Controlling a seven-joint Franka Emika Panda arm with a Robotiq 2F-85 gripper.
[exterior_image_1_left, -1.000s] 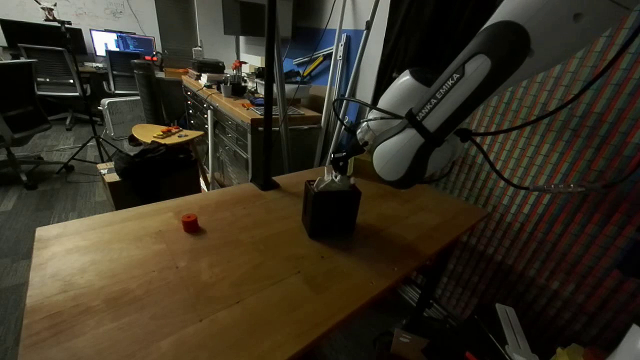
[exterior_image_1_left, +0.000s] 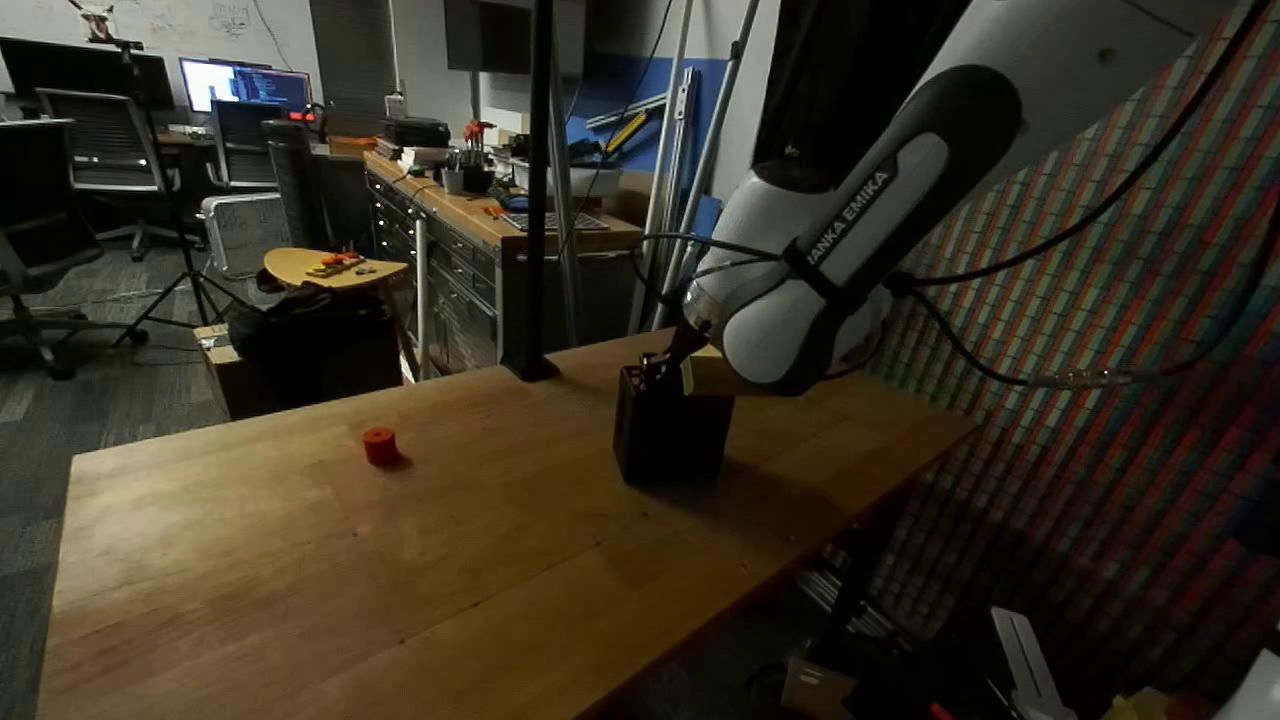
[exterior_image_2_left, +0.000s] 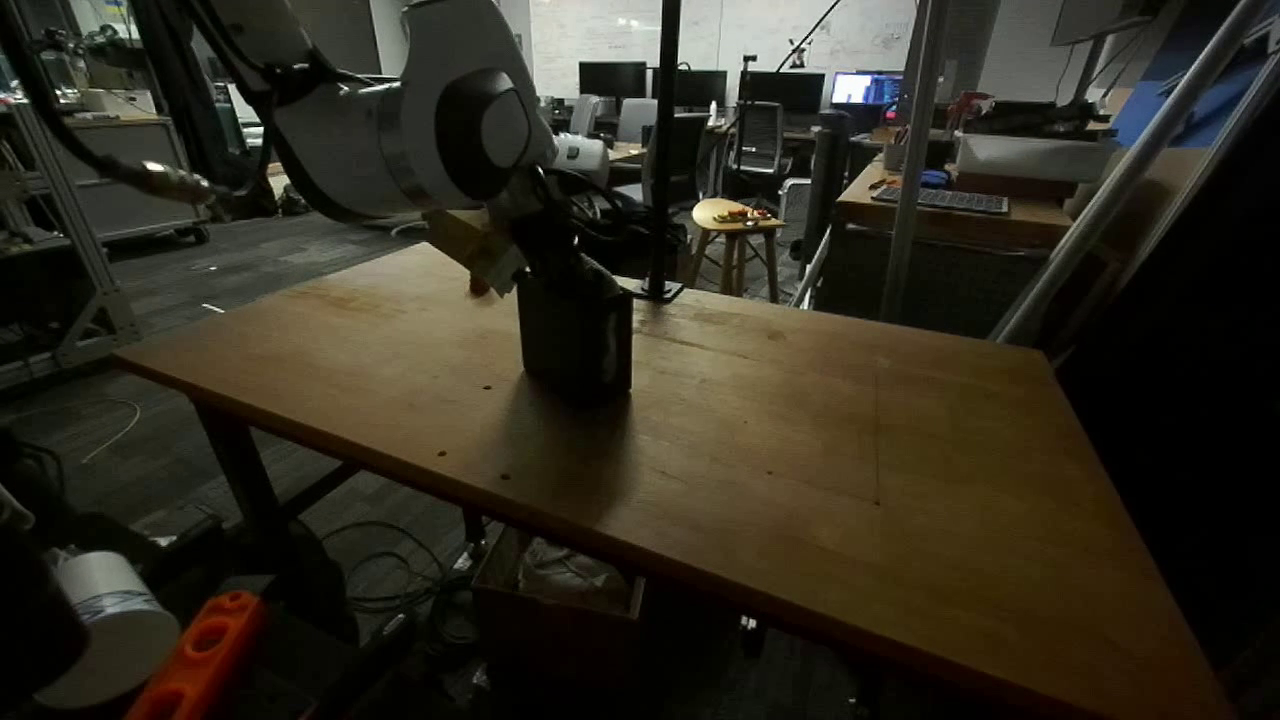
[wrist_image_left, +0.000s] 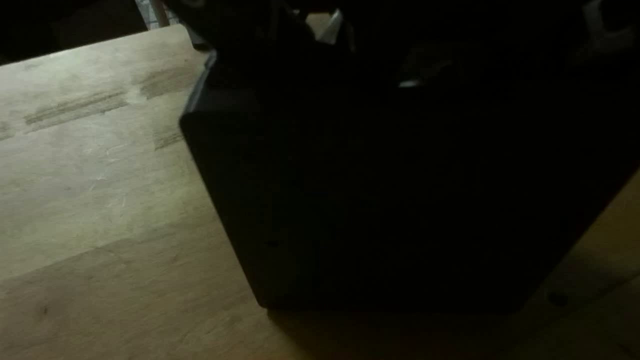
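A black open-topped box (exterior_image_1_left: 674, 434) stands upright on the wooden table, toward its right side in exterior view 1. My gripper (exterior_image_1_left: 657, 367) reaches down into the top of this box, so the fingertips are hidden by its walls. From exterior view 2 the hand likewise meets the top of the box (exterior_image_2_left: 576, 342). The dark side of the box (wrist_image_left: 384, 204) fills most of the wrist view. Shadow there hides how the fingers stand and whether anything is between them. A small red cylinder (exterior_image_1_left: 380, 446) sits alone on the table's left half.
Wide stretches of the wooden table (exterior_image_1_left: 360, 564) are bare in front of and left of the box. A black post (exterior_image_1_left: 536, 180) rises from the table's far edge. Cables (exterior_image_1_left: 1080, 222) hang from the arm at the right.
My gripper has moved lower and to the left, down into the box's top. The box has shifted slightly right and nearer to the camera. The red cylinder has not moved.
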